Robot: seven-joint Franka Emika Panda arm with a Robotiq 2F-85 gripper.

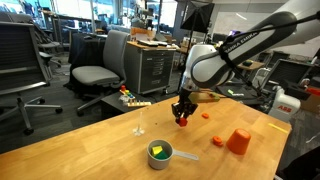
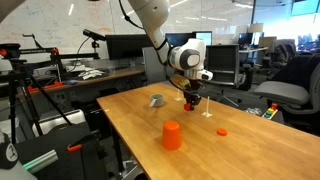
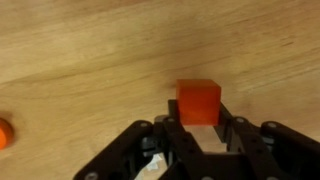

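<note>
Between the fingers of my gripper is a small red-orange block (image 3: 199, 97), with its flat top facing the wrist camera. The fingers are shut on it from both sides. In exterior view 1 the gripper (image 1: 184, 110) points down over the wooden table, and the red block (image 1: 182, 122) shows just under the fingertips. Exterior view 2 shows the gripper (image 2: 190, 98) from the other side, small, with the red piece near the fingertips. Whether the block is clear of the tabletop I cannot tell for sure.
A grey measuring cup (image 1: 159, 154) holding yellow and green things stands at the front, its handle pointing right. An orange cup (image 1: 239, 141) is upside down on the right. Other small red pieces (image 1: 218, 140) lie nearby. The table's left side is clear.
</note>
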